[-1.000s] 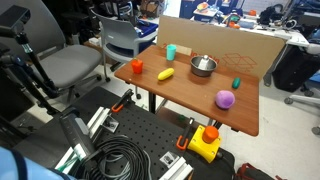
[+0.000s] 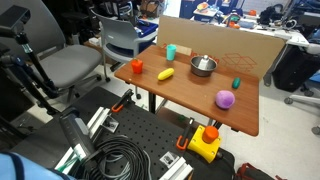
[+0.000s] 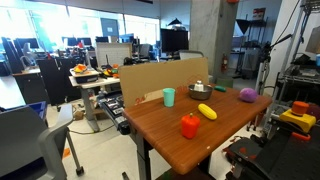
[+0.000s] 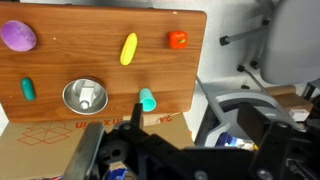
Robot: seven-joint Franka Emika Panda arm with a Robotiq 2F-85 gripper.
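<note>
In the wrist view my gripper stands open, its dark fingers apart with nothing held between them. Seen from above, the wooden table [image 4: 165, 75] bears several items: a yellow ear of corn, a red pepper-like item [image 4: 178, 39], a light-blue cup [image 4: 147, 99], a silver pot [image 4: 73, 98] with something pale in it, a green oblong item [image 4: 28, 89] and a purple round item [image 4: 20, 36]. The cup is the item closest to my fingers in that picture. Exterior view 2 does not show the gripper.
A tan panel [image 2: 225, 45] stands along the table's far side. In front of the table are coiled black cables [image 2: 115, 158] and a yellow box with a red button [image 2: 207, 142]. Grey chairs [image 3: 30, 130] stand beside it. Bare wood lies between the items.
</note>
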